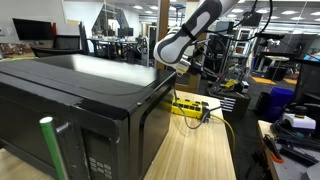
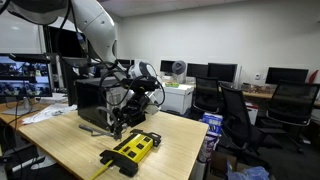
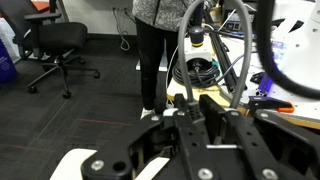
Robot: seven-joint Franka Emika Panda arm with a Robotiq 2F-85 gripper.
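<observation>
In the wrist view the dark gripper reaches in from the bottom edge, over the dark floor and close to a bench. Its fingers seem close together, but what lies between them is too dark to make out. A grey cable [image 3: 244, 45] arches above it, one end running down near the fingertips. The white arm [image 1: 178, 45] stands beyond the black box-shaped appliance [image 1: 85, 85] in the first exterior view. In the second exterior view the arm's wrist blends with dark parts near the table, and the fingers cannot be picked out there.
A yellow device [image 2: 130, 153] lies on the wooden table [image 2: 180, 133], with bare tabletop right of it. A green rod [image 1: 52, 148] stands before the black appliance. A person [image 3: 160, 45] stands beside the bench; an office chair [image 3: 50, 45] is at left.
</observation>
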